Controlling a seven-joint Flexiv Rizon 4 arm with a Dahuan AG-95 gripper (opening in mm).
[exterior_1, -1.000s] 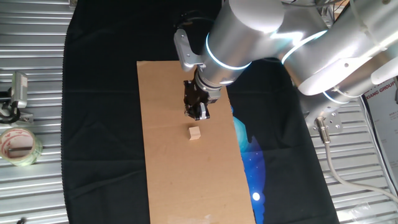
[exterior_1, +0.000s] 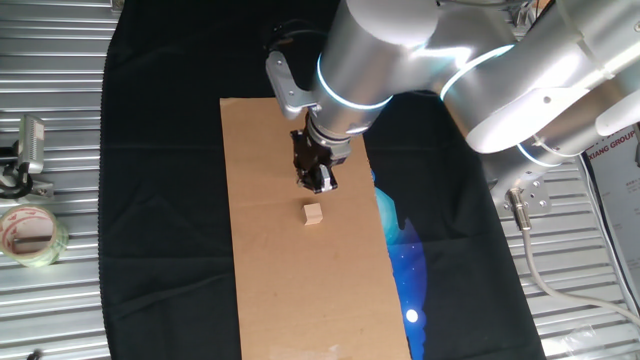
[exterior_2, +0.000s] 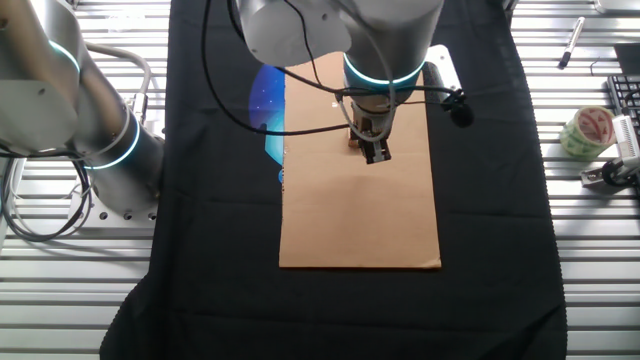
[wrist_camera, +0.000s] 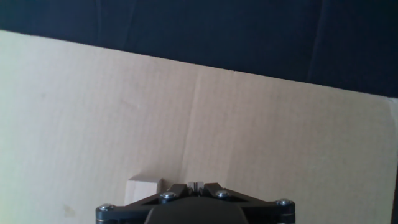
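Observation:
A small pale wooden cube (exterior_1: 313, 214) rests on the brown cardboard sheet (exterior_1: 300, 290). My gripper (exterior_1: 322, 186) is above the sheet, just beyond the cube in exterior view 1 and apart from it in that picture. From the wrist, the cube (wrist_camera: 143, 189) shows at the lower edge, left of the gripper, partly covered by the finger linkage. The two fingertips meet, and nothing shows between them. In exterior view 2 the gripper (exterior_2: 377, 155) points down over the cardboard; the cube cannot be made out clearly there.
Black cloth (exterior_1: 165, 220) surrounds the cardboard. A blue, starry-patterned flat item (exterior_1: 408, 275) lies along the sheet's right edge. Far left, a tape roll (exterior_1: 33, 236) stands on the ribbed metal table. Most of the cardboard is bare.
The arm's wrist and upper links have shifted slightly left in exterior view 1, while the fingertips stay almost in place. The cube has not moved.

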